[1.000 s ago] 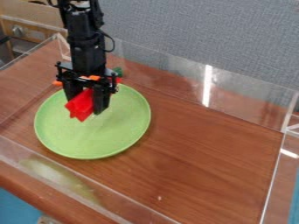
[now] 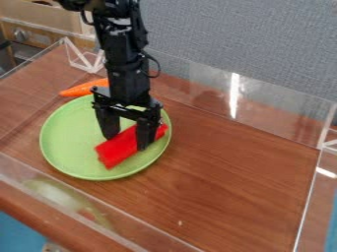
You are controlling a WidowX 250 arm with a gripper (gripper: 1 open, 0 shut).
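The black gripper (image 2: 126, 123) is low over the green plate (image 2: 69, 138), open, with its fingers around a red object (image 2: 118, 150) that lies on the plate, slanting up to the right. An orange carrot-like object (image 2: 82, 88) lies on the wooden surface behind the plate, to the left.
The wooden floor (image 2: 237, 177) right of the plate is clear. Clear walls border the area at the back, right and front. A clear corner bracket with white edges (image 2: 85, 57) stands at the back left.
The gripper has moved right and down toward the viewer. The red object, earlier tilted up at the gripper, now lies lengthwise on the plate. More of the orange object shows.
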